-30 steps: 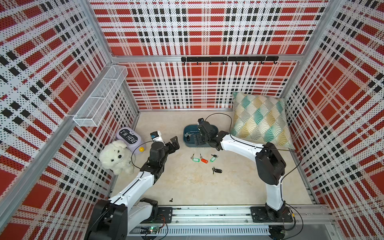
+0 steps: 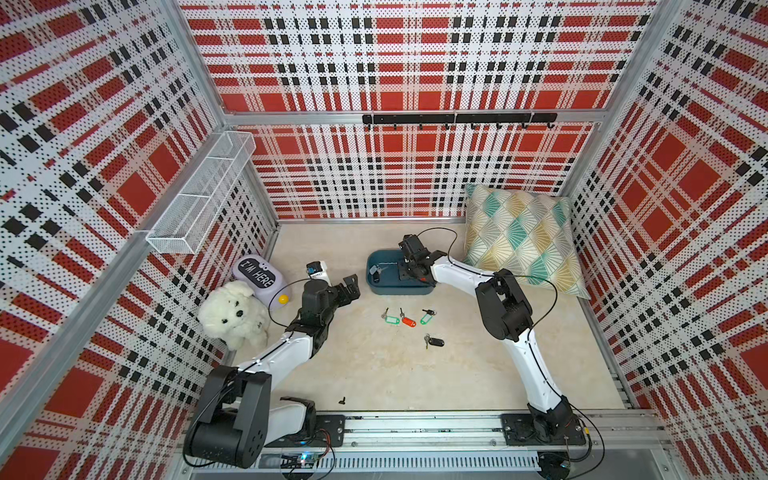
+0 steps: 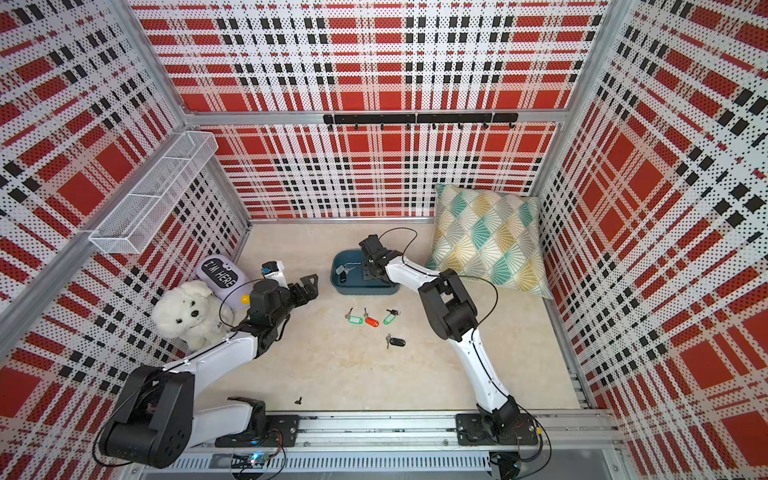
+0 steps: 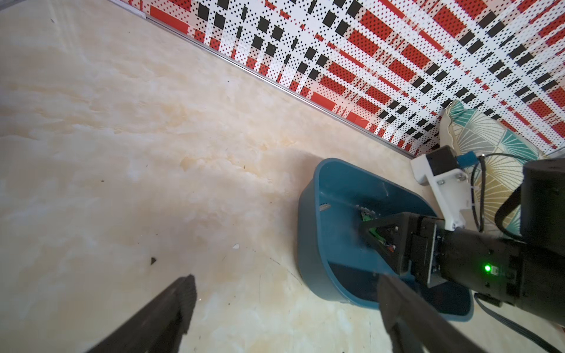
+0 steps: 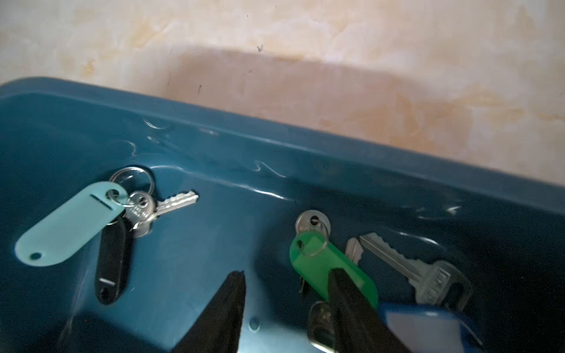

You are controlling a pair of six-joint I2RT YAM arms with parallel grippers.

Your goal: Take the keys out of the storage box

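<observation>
The blue storage box [image 4: 310, 241] stands upright on the table. My right gripper is down inside it, fingers apart with nothing between them. One of its fingers overlaps a green key tag [image 5: 317, 264] in the right wrist view; whether they touch I cannot tell. A loose silver key [image 5: 432, 279] and a blue-edged tag [image 5: 420, 329] lie close by. At the box's other end are a pale teal tag [image 5: 70, 223] and a black fob [image 5: 113, 259] with keys. Left of the box, my left gripper is open and empty above the table.
In front of the box, keys with green tags [image 2: 392, 319], a red tag [image 2: 409, 322] and a black fob [image 2: 436, 342] lie on the table. A cushion [image 2: 524, 240] leans at the back right; a white plush dog [image 2: 232, 312] sits left.
My right arm has swung left at its elbow, and its gripper has shifted slightly toward the back within the box. The left arm's elbow has shifted a little; its gripper has barely moved.
</observation>
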